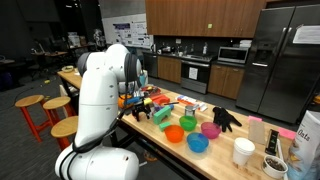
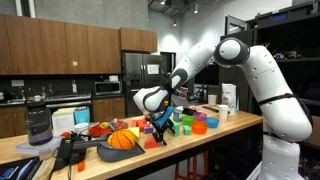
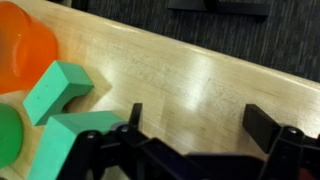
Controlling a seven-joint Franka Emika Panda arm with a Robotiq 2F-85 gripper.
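My gripper stands open over the light wood counter, close to its front edge, and bare wood shows between its fingers. To the left in the wrist view are green block shapes: a smaller one and a larger one, partly hidden by the left finger. In exterior view 2 the gripper is small among the clutter, near a red piece on the counter; whether they touch cannot be told. Exterior view 1 has the arm reaching along the counter's front side.
An orange bowl, a blue bowl and a pink bowl stand on the counter. Further right are a white cup and a black glove. A basketball sits in a dark tray. Stools stand beside the counter.
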